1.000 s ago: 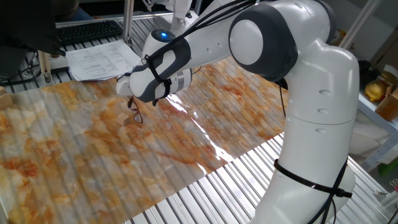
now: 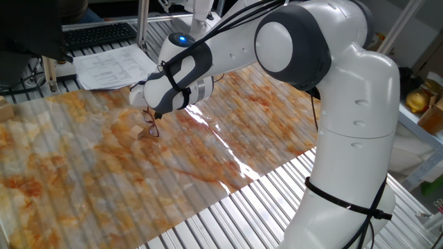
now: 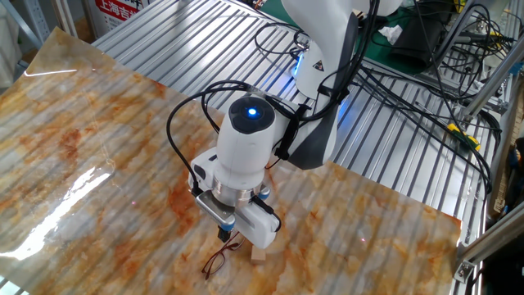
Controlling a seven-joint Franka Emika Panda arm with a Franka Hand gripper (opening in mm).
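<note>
A pair of thin dark-framed glasses (image 2: 153, 129) is just below my gripper (image 2: 158, 116), by the dark fingertips. One exterior view shows the glasses (image 3: 214, 261) in front of the gripper (image 3: 224, 234), whose hand hangs low over the marbled tabletop. The fingers are mostly hidden by the hand, and whether they grip the frame cannot be made out. Beside the glasses lies a small wooden block (image 2: 137, 131), also visible as a pale block (image 3: 259, 256) partly behind the hand.
Papers (image 2: 114, 67) and a keyboard (image 2: 99, 34) lie beyond the marbled sheet (image 2: 62, 166). Another wooden block (image 2: 5, 109) is at the far left edge. The sheet is otherwise largely bare. Cables (image 3: 401, 123) run along the metal bench behind the arm.
My dark fingertips, spread apart a second ago, have drawn closer together near the glasses. The glasses have not shifted. The arm and the wooden block look unmoved.
</note>
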